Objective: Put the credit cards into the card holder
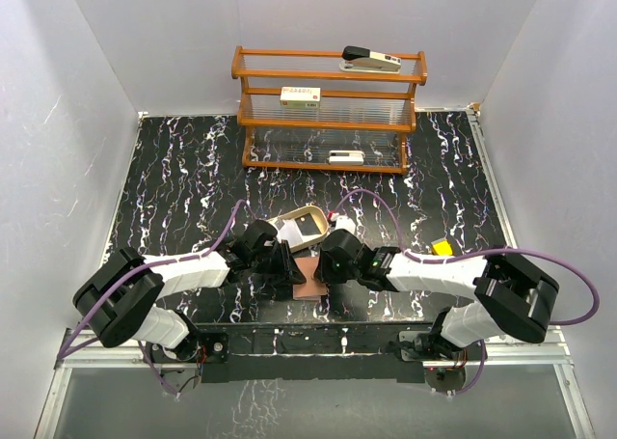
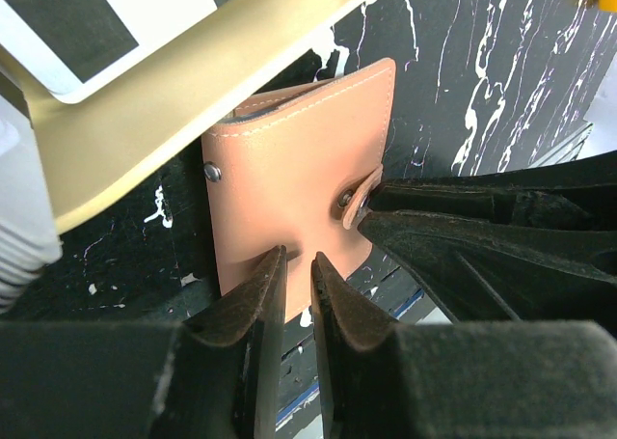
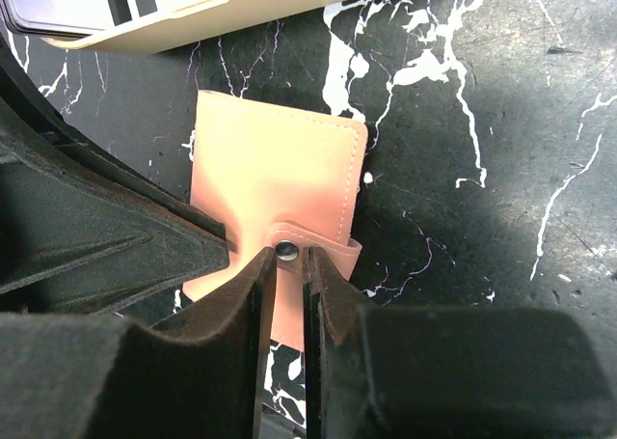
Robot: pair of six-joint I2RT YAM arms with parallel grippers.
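Note:
A salmon-pink card holder (image 1: pixel 308 289) with stitched edges and a metal snap (image 2: pixel 212 172) rests on the black marbled table, between my two grippers. My left gripper is on its surface, nearly closed, with pink material between the fingertips and a crease beside them. My right gripper is closed on the holder's small strap tab (image 3: pixel 318 246), right at its round snap button. Flat white and grey cards (image 1: pixel 307 225) lie in a cream tray (image 1: pixel 318 214) just behind the holder. The holder's inside is mostly hidden.
Close behind the holder, the tray's wall (image 3: pixel 280 10) leaves little room there. At the back stands a wooden rack (image 1: pixel 328 124) with a stapler (image 1: pixel 370 61) and a small box (image 1: pixel 300 97). A yellow item (image 1: pixel 442 247) sits at the right. Both table sides are largely bare.

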